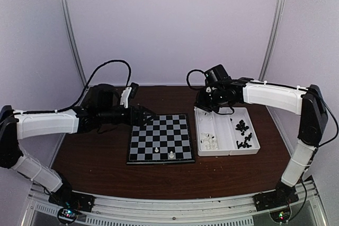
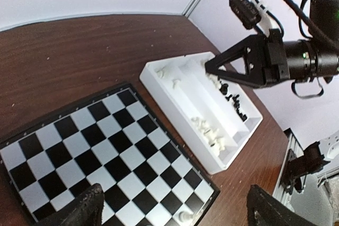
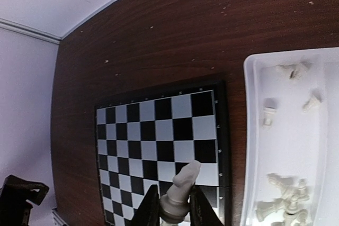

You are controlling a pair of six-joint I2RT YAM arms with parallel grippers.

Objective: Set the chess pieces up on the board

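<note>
My right gripper is shut on a white chess piece (image 3: pixel 185 181), raised above the board's right side and tray edge. My left gripper (image 1: pixel 147 116) stands open over the board's upper left, nothing between its fingers. The chessboard (image 1: pixel 136 154) carries two small white pieces near its front, a white piece (image 1: pixel 171 155) and a smaller one (image 1: pixel 156 150). The divided white tray (image 1: pixel 229 151) holds loose white pieces (image 1: pixel 209 140) on the left and black pieces (image 1: pixel 241 127) on the right.
The dark table (image 1: pixel 106 173) is clear around the board, with free room in front and at the left and back. Pale walls close in the back and both sides.
</note>
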